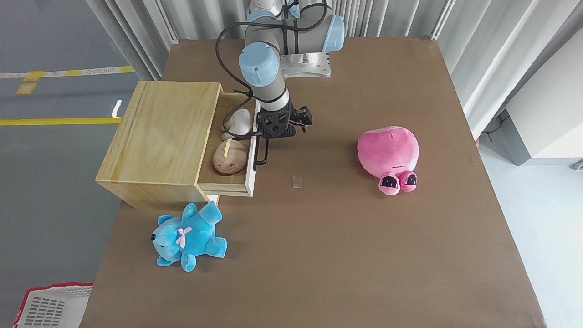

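Observation:
My gripper (281,121) is at the front of an open drawer (227,185) in a wooden cabinet (155,131), beside its black handle (262,160). Its fingertips are hidden behind its black housing, so I cannot tell whether it is open or shut. Inside the drawer lie a white plush toy (237,121), partly behind the cable, and a round brown toy (228,159).
A blue teddy bear (194,235) lies in front of the cabinet. A pink plush toy (388,153) with big eyes sits to the right. The table (355,262) is clear at front right. The arm's base plate (309,65) is at the back.

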